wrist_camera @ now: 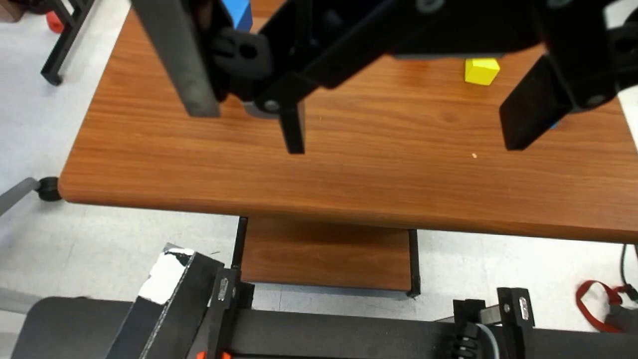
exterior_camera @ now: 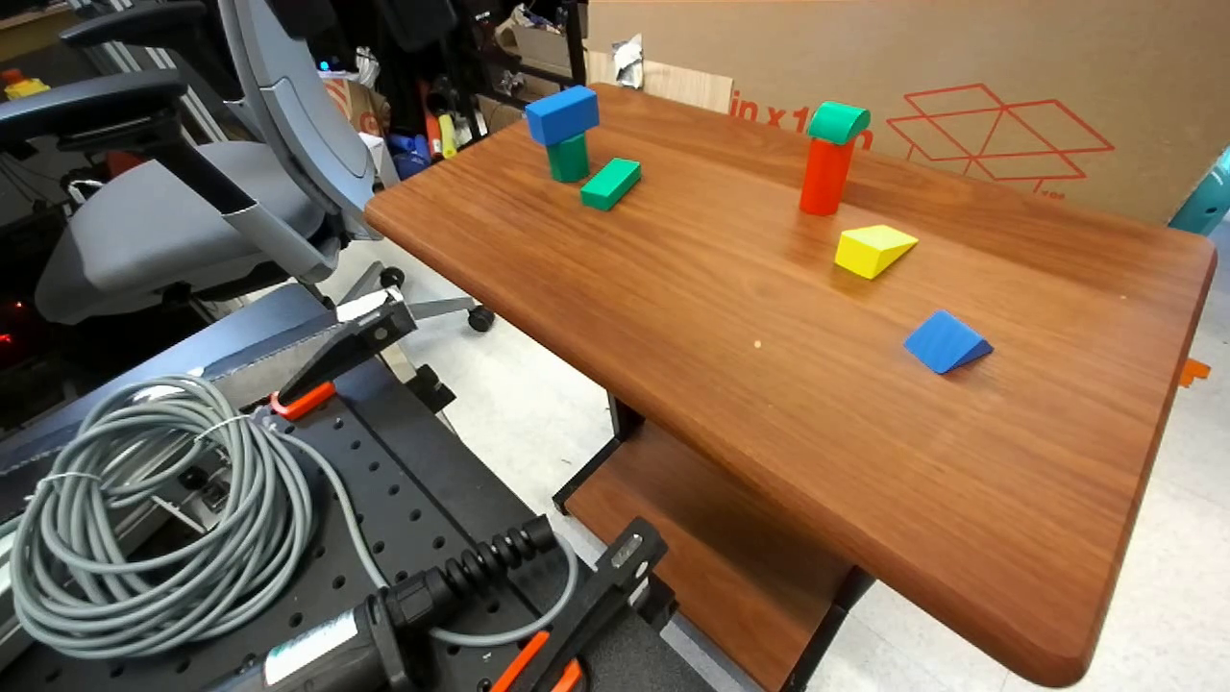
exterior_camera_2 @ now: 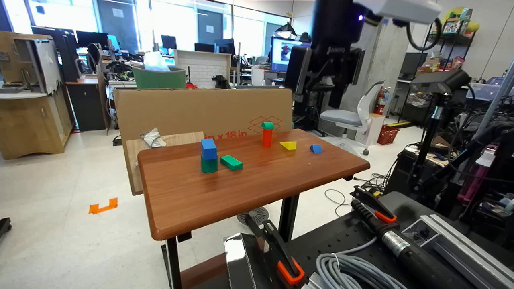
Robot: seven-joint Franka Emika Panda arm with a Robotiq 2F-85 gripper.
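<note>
Wide apart stand the fingers of my open gripper, with bare table in view between them. In exterior view 2 the gripper (exterior_camera_2: pixel 320 91) hangs high, well clear of the blocks. At one end of the table a blue block (exterior_camera: pixel 562 114) rests on a green block (exterior_camera: pixel 568 160), and a flat green block (exterior_camera: pixel 611 184) lies beside them. A green half-round block (exterior_camera: pixel 838 121) caps an upright red cylinder (exterior_camera: pixel 824 178). Apart from these lie a yellow wedge (exterior_camera: pixel 873 250) and a blue triangular block (exterior_camera: pixel 947 342). My gripper hides most of the blocks in the wrist view.
The brown table (exterior_camera: pixel 738 392) has free room in its middle and along its near edge. Behind it leans a large cardboard sheet (exterior_camera_2: pixel 192 108). A black bench with coiled grey cable (exterior_camera: pixel 161 519) and clamps stands in front, across a gap.
</note>
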